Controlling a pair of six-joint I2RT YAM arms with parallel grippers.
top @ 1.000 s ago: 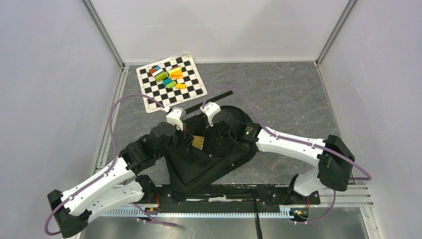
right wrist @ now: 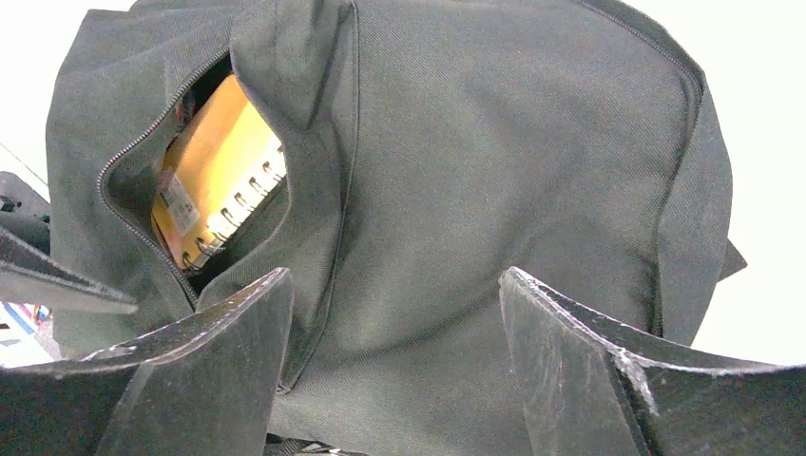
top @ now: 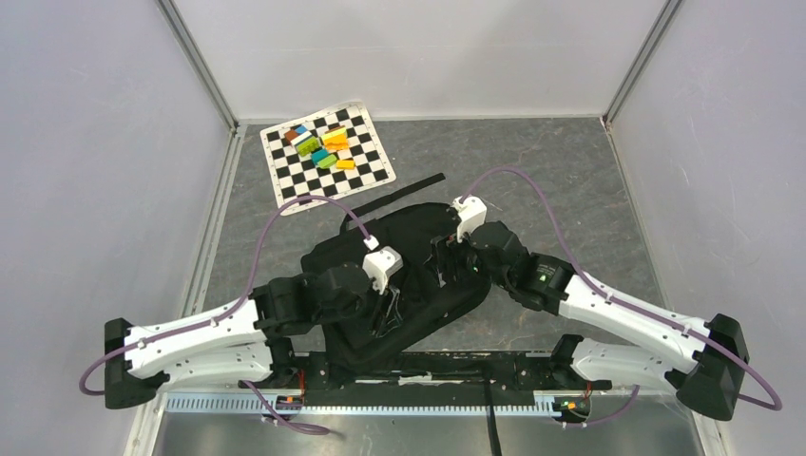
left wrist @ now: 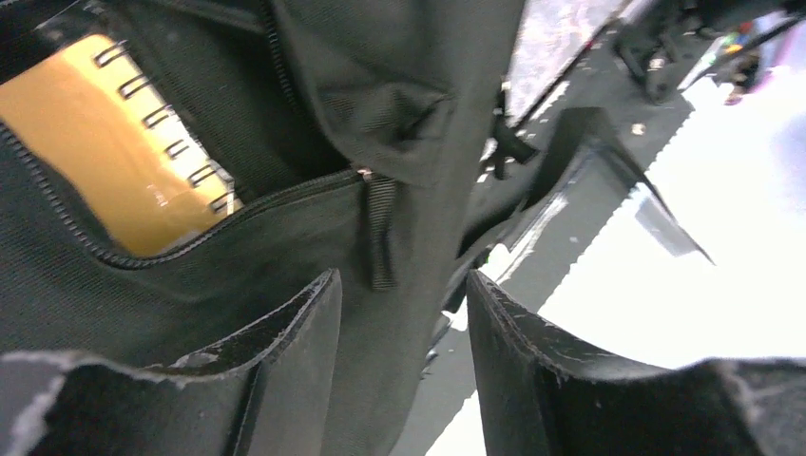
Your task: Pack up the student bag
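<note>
A black fabric bag lies at the front middle of the table. Through its unzipped opening a yellow spiral notebook shows in both wrist views. My left gripper is part open over the front of the bag; in the left wrist view a zipper pull hangs just beyond its fingertips, with nothing seen between them. My right gripper stands open above the bag's flat fabric, to the right of the notebook opening in its view.
A checkered board with several coloured blocks sits at the back left. A black strap stretches toward the board from the bag. Bare grey table is free at the back right; white walls border the sides and back.
My left gripper has moved right and toward the front over the bag. My right gripper has moved right. The notebook, visible from the top earlier, is now hidden there by my left arm.
</note>
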